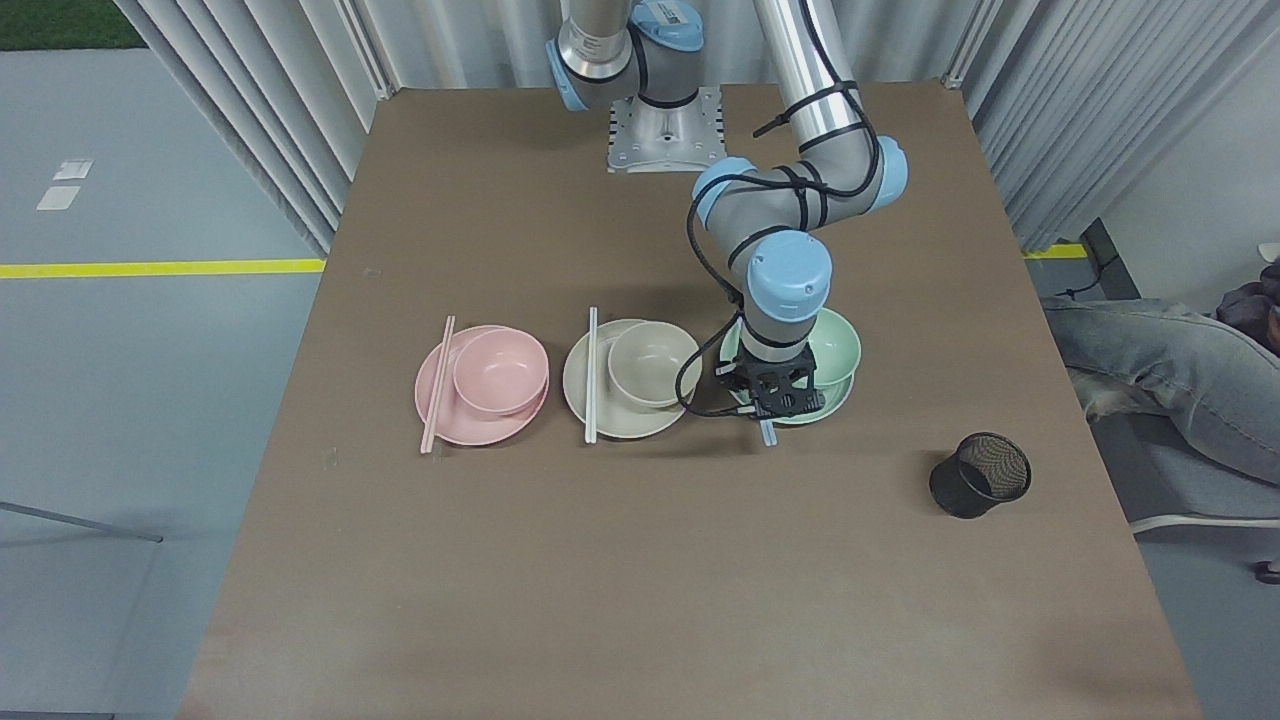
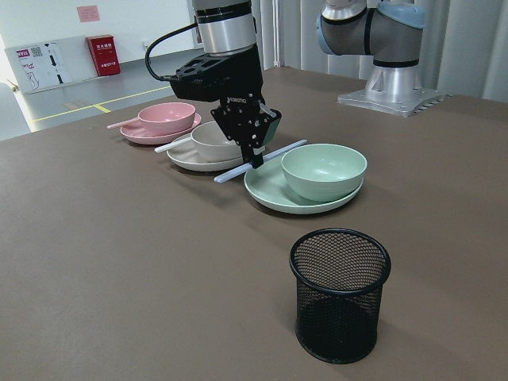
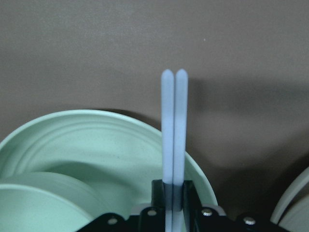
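Observation:
My gripper is shut on a pair of pale blue chopsticks (image 3: 179,121), held over the mint plate (image 3: 111,145) beside the mint bowl (image 2: 324,171). In the front view the arm hides part of both plate and bowl, and the chopstick tips (image 1: 767,432) show below the gripper. A white bowl (image 1: 648,362) and white chopsticks (image 1: 591,374) rest on a white plate (image 1: 577,401). Pink chopsticks (image 1: 438,384) and a pink bowl (image 1: 501,370) rest on a pink plate (image 1: 480,432) farther left.
A black mesh pen cup (image 1: 979,476) stands to the front right of the green setting. The front half of the brown table (image 1: 672,588) is clear. The base of my own arm (image 1: 666,144) is at the back. A seated person's leg is beside the right edge.

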